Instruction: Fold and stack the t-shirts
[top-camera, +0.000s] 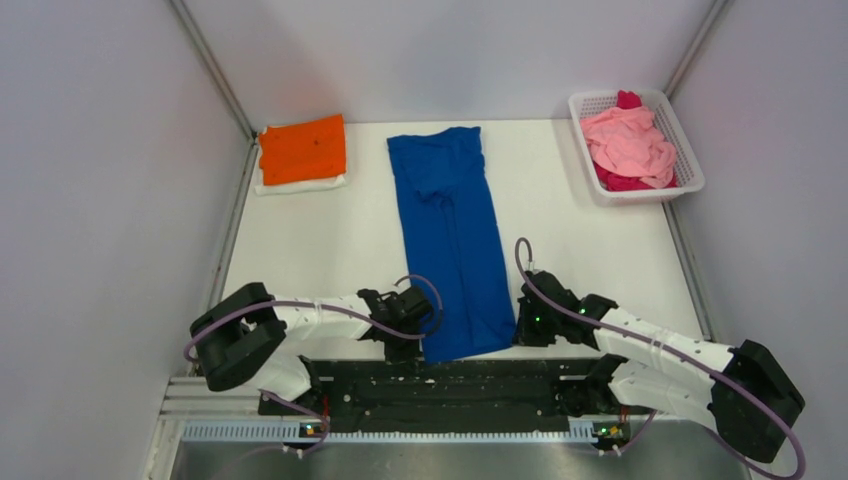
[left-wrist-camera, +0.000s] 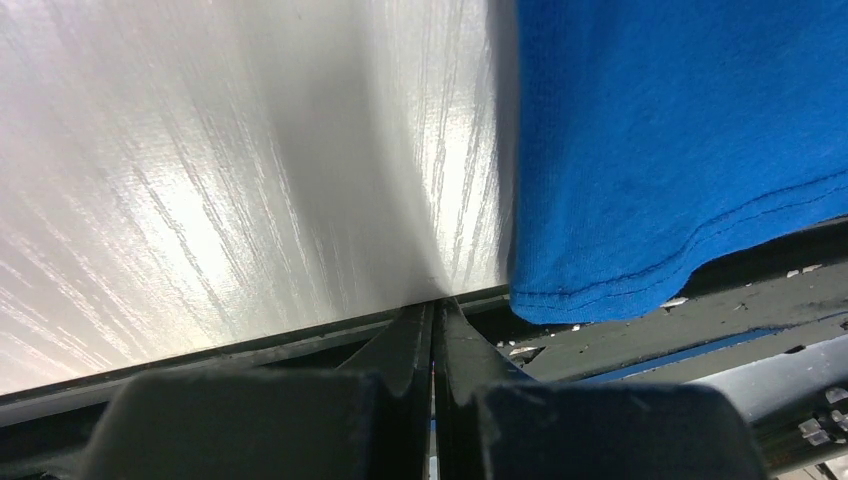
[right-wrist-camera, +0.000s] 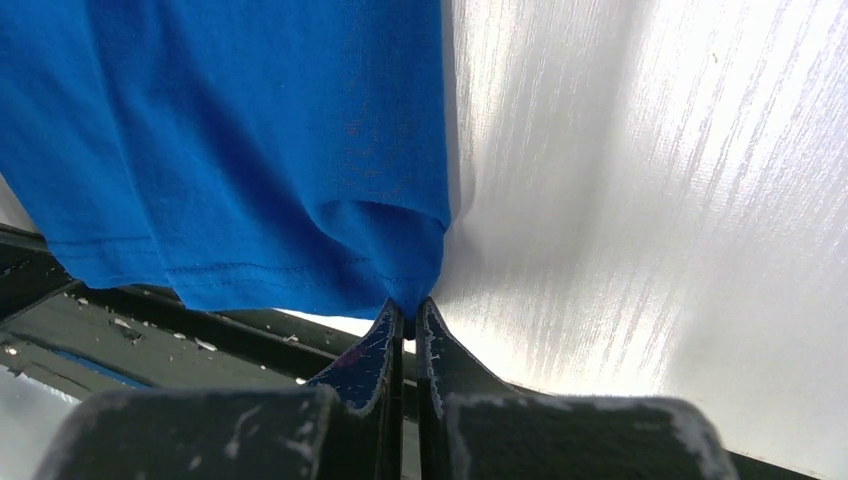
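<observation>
A blue t-shirt (top-camera: 470, 240), folded into a long strip, runs from the back of the white table to its front edge. In the left wrist view my left gripper is shut with nothing between its fingers; the shirt's near left corner (left-wrist-camera: 590, 270) lies clear to the right of the tips. My right gripper is shut on the near right corner of the shirt, the cloth gathered at its fingertips. An orange folded shirt (top-camera: 303, 150) rests on white folded cloth (top-camera: 330, 184) at the back left.
At the back right stands a white basket (top-camera: 690, 165) holding pink (top-camera: 630, 145) and red cloth. Bare table (top-camera: 320, 230) shows on both sides of the blue shirt. A dark ledge (top-camera: 450, 395) runs along the front.
</observation>
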